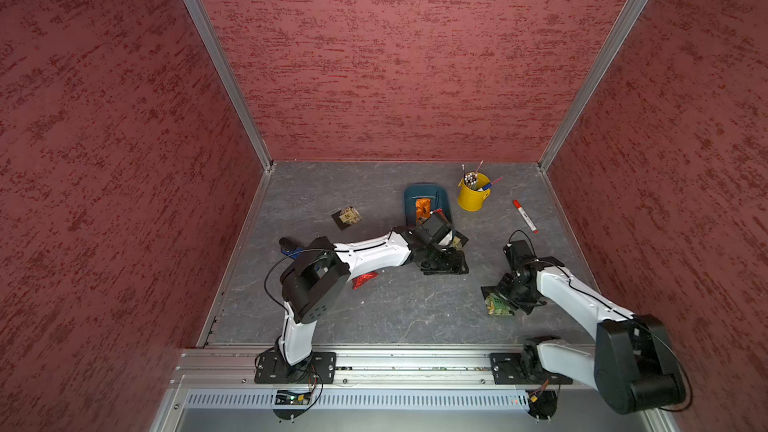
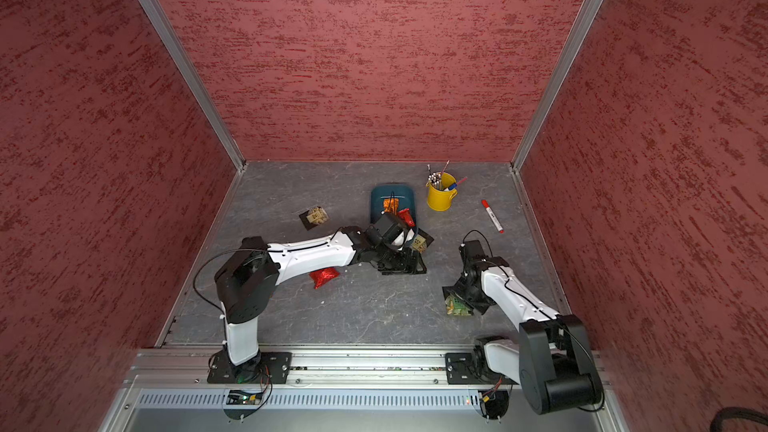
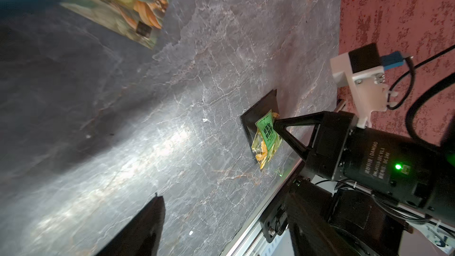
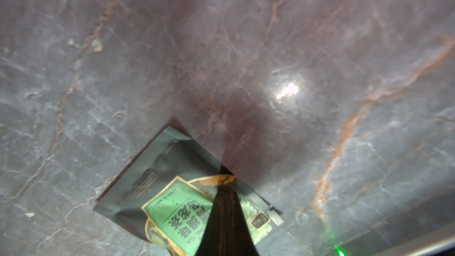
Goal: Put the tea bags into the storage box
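Observation:
My left gripper (image 1: 444, 260) stands open above the table in front of the blue storage box (image 1: 424, 192), which holds orange and red packets. A beige tea bag (image 2: 420, 242) lies at that box's front right. My right gripper is shut, its tip over a green tea bag at the front right of the table; the left wrist view also shows that bag (image 3: 265, 132). Another tea bag (image 1: 349, 216) lies left of the box. A red packet (image 2: 324, 276) lies partly behind the left arm.
A yellow bucket (image 1: 472, 196) with pens stands at the back right, with a red-capped marker (image 1: 524, 216) to its right. A dark blue object (image 1: 289, 248) is mostly hidden at the left. The front middle of the table is fairly clear.

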